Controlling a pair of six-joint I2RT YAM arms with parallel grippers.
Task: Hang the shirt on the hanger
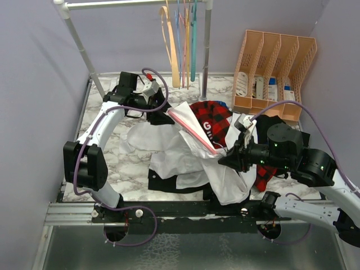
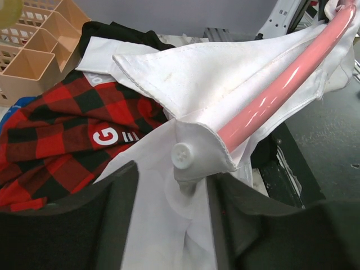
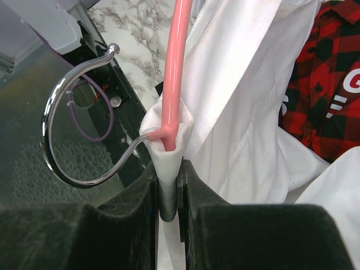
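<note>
The white shirt (image 1: 228, 183) hangs from the pink hanger (image 1: 194, 128); one hanger arm runs bare along its top edge. In the right wrist view, my right gripper is shut on white cloth (image 3: 167, 188) just below the hanger's neck, beside the metal hook (image 3: 48, 140). Whether the other hanger arm lies inside that cloth is hidden. My left gripper is part open at the far end, its fingers (image 2: 119, 202) on either side of a shirt corner with a white button (image 2: 181, 156). That corner covers the hanger's tip.
A red-and-black checked garment (image 1: 212, 121) and other clothes lie on the marble-patterned table (image 1: 121, 169). At the back right stands a tan divided organizer (image 1: 270, 70). Several hangers (image 1: 180, 50) hang from the white rack (image 1: 135, 4) above.
</note>
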